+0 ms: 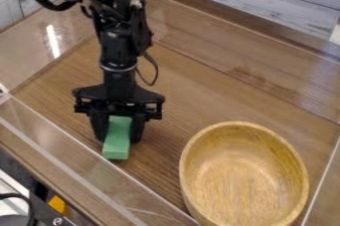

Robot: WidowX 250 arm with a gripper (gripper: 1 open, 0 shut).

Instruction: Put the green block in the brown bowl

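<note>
The green block stands out below my black gripper, near the front left of the wooden table. My gripper is shut on the block, with the fingers close around its upper part and hiding that end. The block's lower end shows beneath them. To the right, and apart from the block, the brown bowl sits with its open top up and nothing inside it.
A low clear wall runs along the table's front left edge, close to the block. Bare wooden table stretches behind and to the right of the arm. A pale plank wall stands at the back.
</note>
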